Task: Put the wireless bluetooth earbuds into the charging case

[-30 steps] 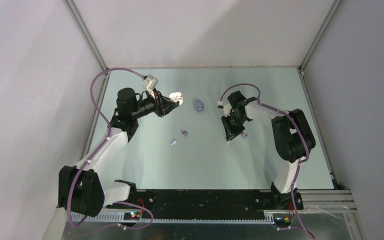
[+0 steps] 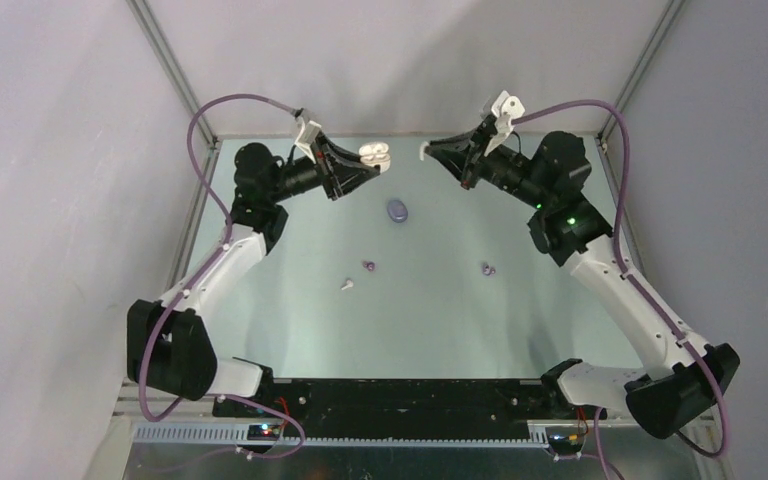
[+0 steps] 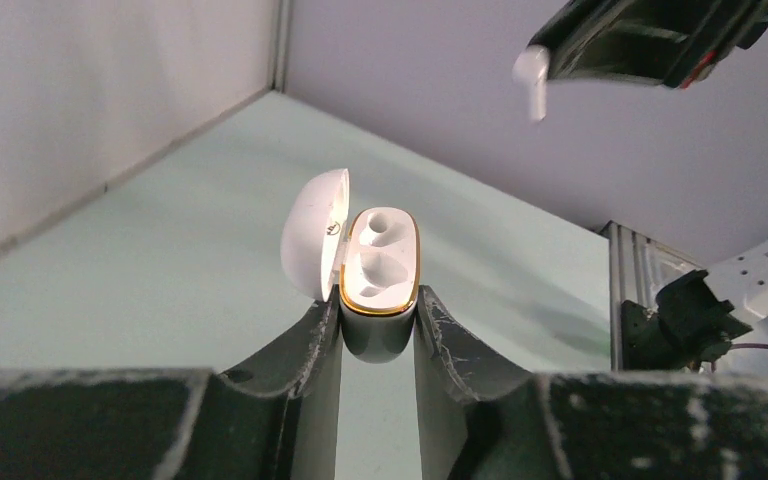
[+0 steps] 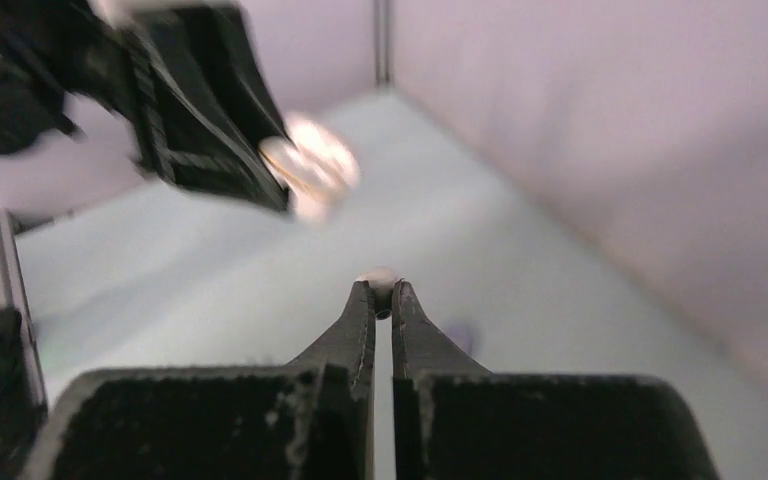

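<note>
The white charging case (image 2: 374, 157) is raised in my left gripper (image 2: 358, 164), which is shut on it; in the left wrist view its lid (image 3: 310, 235) stands open, with the cavities of the body (image 3: 380, 260) facing up. Facing it from the right, my right gripper (image 2: 432, 151) is shut on a small white earbud (image 2: 423, 150), whose stem (image 3: 536, 92) hangs outside the fingers in the left wrist view. The two are apart. A white earbud (image 2: 347, 284) lies on the table. The right wrist view is blurred.
An oval blue-grey object (image 2: 397, 211) lies mid-table, with small purple objects (image 2: 368, 266) nearer the front. The bare table (image 2: 420, 330) is clear at the front; walls bound the back and sides.
My right gripper has risen from low over the right-middle of the table to face the case, holding the earbud. My left gripper, with the case, has moved slightly toward the back and right.
</note>
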